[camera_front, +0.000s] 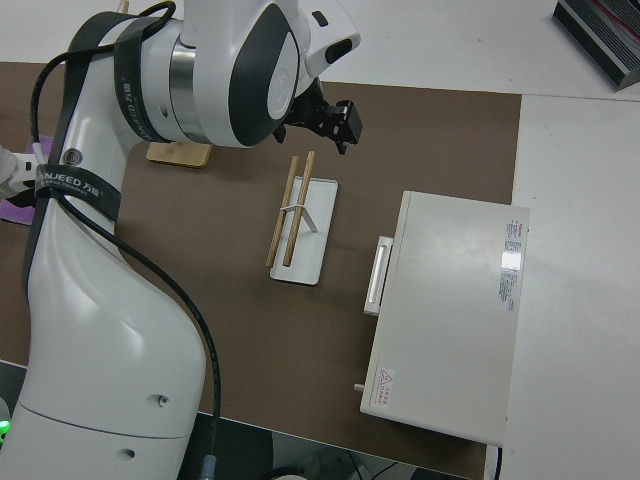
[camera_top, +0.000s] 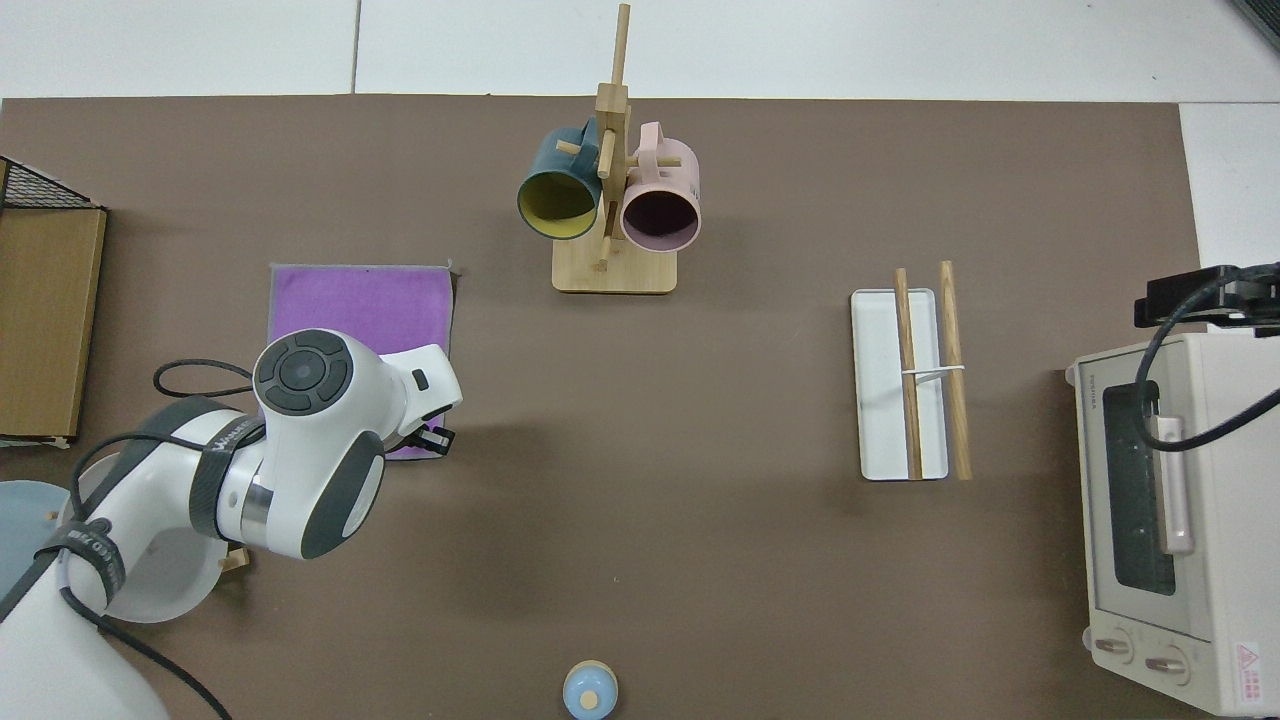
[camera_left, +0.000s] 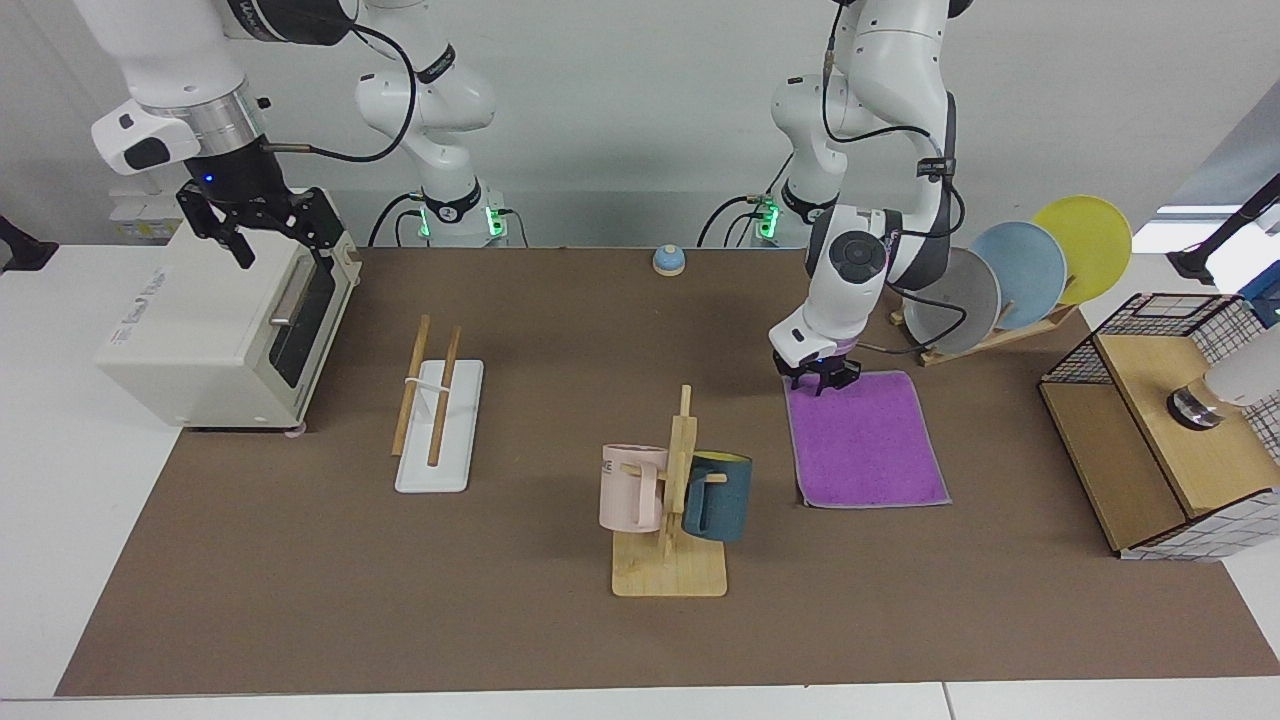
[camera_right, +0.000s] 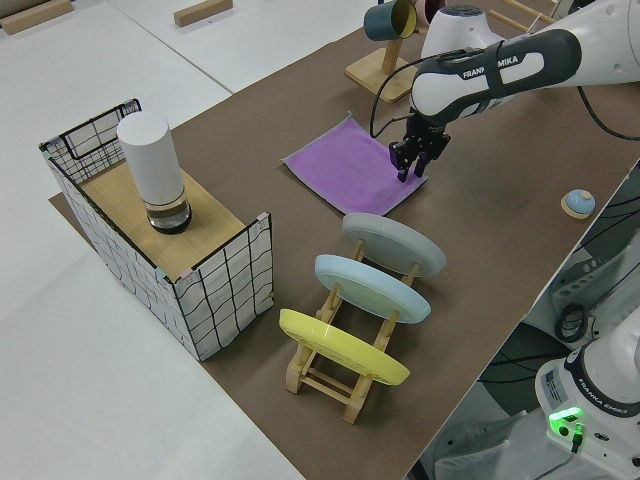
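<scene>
A purple towel (camera_top: 360, 300) lies left of the wooden mug tree (camera_left: 668, 576), which holds a teal mug (camera_top: 554, 192) and a pink mug (camera_top: 672, 192). One arm's gripper (camera_left: 818, 372) sits low at the towel's far edge in the left view; its fingers are slightly apart. The other gripper (camera_front: 325, 125) hangs near the white toaster oven (camera_top: 1224, 516); it is open.
A rack of plates (camera_right: 355, 348), a wire basket (camera_right: 230, 300), a white board with wooden rods (camera_top: 876, 396) and a small blue timer (camera_top: 589, 692) stand around the mat. The mat's middle is clear.
</scene>
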